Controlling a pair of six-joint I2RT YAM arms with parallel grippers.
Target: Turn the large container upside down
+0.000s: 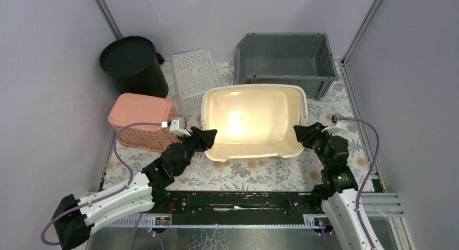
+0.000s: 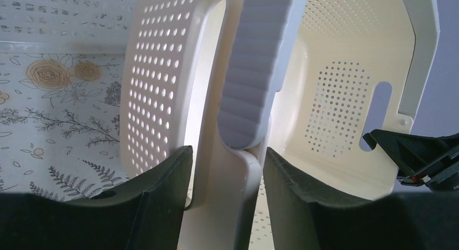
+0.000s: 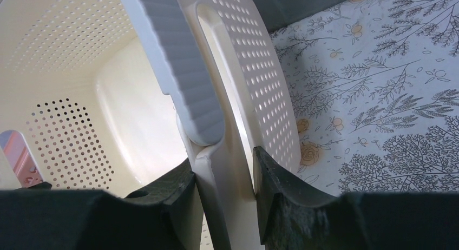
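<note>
The large cream container (image 1: 253, 120) sits in the middle of the table with its interior showing to the top view. Perforated sides, handle slots and grey grips show in both wrist views. My left gripper (image 1: 211, 137) is at its left end, fingers either side of the end rim (image 2: 222, 206) below the grey grip (image 2: 250, 71). My right gripper (image 1: 300, 132) is at the right end, fingers around the rim (image 3: 227, 190) there. How firmly either gripper closes on the rim is hard to tell.
A grey bin (image 1: 285, 63) stands behind, a white basket (image 1: 195, 77) back left, a pink basket (image 1: 138, 114) left and a black bucket (image 1: 130, 63) in the back left corner. A narrow strip of table (image 1: 243, 177) is free in front.
</note>
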